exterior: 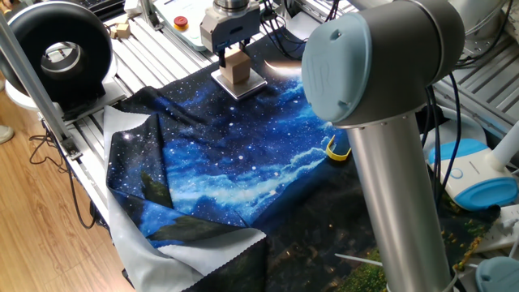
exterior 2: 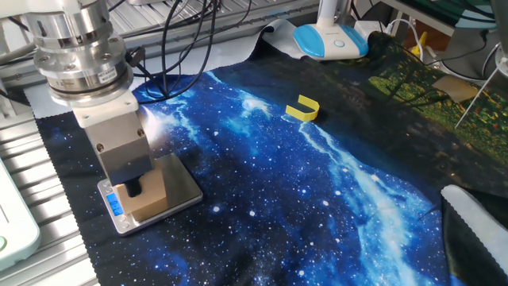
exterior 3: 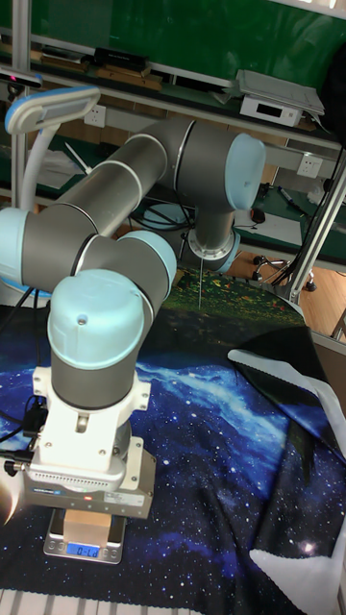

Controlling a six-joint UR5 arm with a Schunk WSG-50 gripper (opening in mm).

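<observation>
A plain wooden block rests on a small silver scale, or very close above it. My gripper is low over the scale, its fingers down at the sides of the block. In the second exterior view, one dark finger lies against or just in front of the block; the far finger is hidden. Whether the fingers press on the wood cannot be told. The scale's blue display is lit, its digits too small to read surely. My wrist covers the block's top in the third view.
A starry cloth covers the table, with folds at one corner. On it lies a yellow open ring, well apart from the scale. Small wooden blocks and a black ring-shaped device are off to the side. Cables hang by the wrist.
</observation>
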